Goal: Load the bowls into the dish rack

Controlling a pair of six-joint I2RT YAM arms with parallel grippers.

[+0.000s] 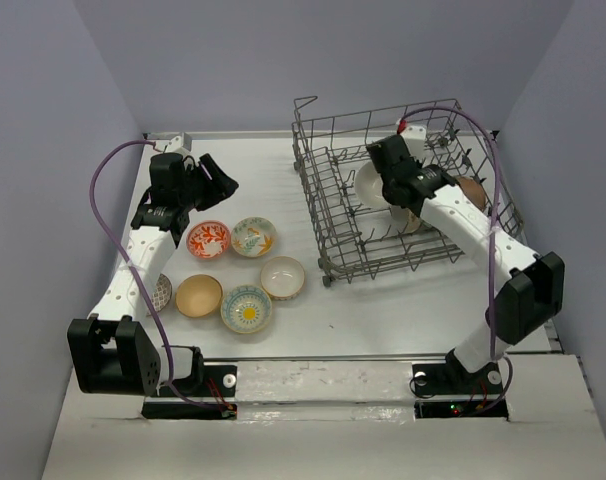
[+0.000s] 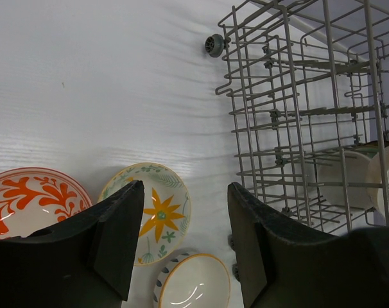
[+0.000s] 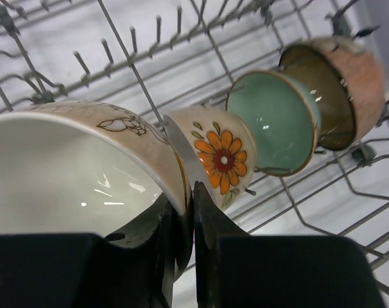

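My right gripper is shut on the rim of a white bowl (image 3: pixel 72 173) with line drawings, over the dish rack (image 1: pixel 326 230). Beside it in the rack sit a flower bowl (image 3: pixel 223 160), a green bowl (image 3: pixel 271 119) and a brown-pink bowl (image 3: pixel 355 83), on their sides. My left gripper stands open above the loose bowls at left: orange-patterned (image 1: pixel 208 240), yellow-flower (image 1: pixel 253 237), white (image 1: pixel 282 278), tan (image 1: pixel 198 296), blue-patterned (image 1: pixel 246 309) and a partly hidden patterned one (image 1: pixel 161 292).
The white counter (image 1: pixel 343 320) is clear in front of the rack and at its back left. Grey walls bound the sides and back.
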